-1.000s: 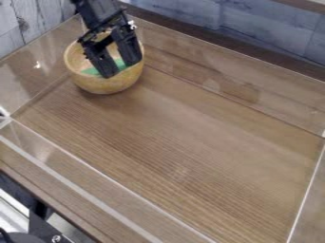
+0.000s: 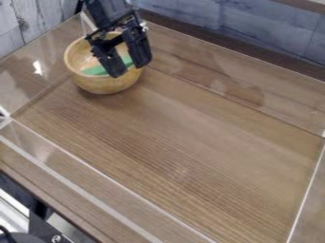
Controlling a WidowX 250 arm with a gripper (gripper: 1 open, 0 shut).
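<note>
A round tan bowl (image 2: 102,82) stands on the wooden table toward the back left, with a green object (image 2: 94,69) inside it. My black gripper (image 2: 124,66) is over the bowl's right part, fingers pointing down and apart, open. The gripper partly hides the bowl and the green object; whether it touches either is hard to tell.
The wooden table (image 2: 203,142) is clear across the middle, front and right. Walls run along the back and the left. Pale strips edge the table at the left and right.
My gripper has shifted slightly to the right over the bowl. The bowl appears nearly where it was.
</note>
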